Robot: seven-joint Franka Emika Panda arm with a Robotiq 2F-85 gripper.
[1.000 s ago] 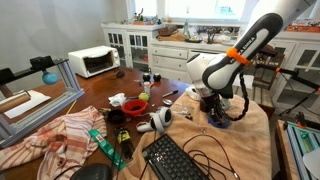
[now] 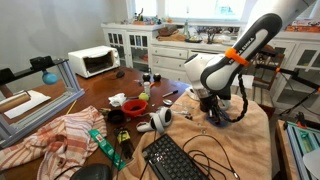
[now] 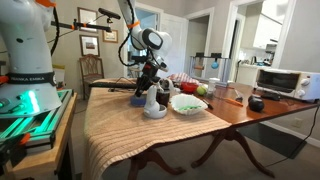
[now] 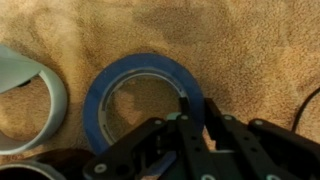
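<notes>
A blue ring, like a roll of tape (image 4: 93, 105), lies flat on the tan cloth in the wrist view, with bare cloth showing through its middle. The black gripper reaches in from below, its fingers on either side of the ring's right-hand wall and shut on it. From exterior view 1, the gripper (image 2: 210, 112) is low over the cloth at the right, and the arm hides much of the ring. Exterior view 2 shows part of the blue ring (image 3: 138, 101) beneath the gripper.
White round pieces (image 4: 50, 105) stand close left of the ring. A black keyboard (image 2: 175, 160) and a dark cable lie nearby. A red bowl (image 2: 134, 106) and a toaster oven (image 2: 92, 62) are farther off. Cloth at the front right (image 2: 255, 155) is clear.
The arm stays in nearly the same place, with only slight movement around the blue ring. The other objects on the table have not visibly moved.
</notes>
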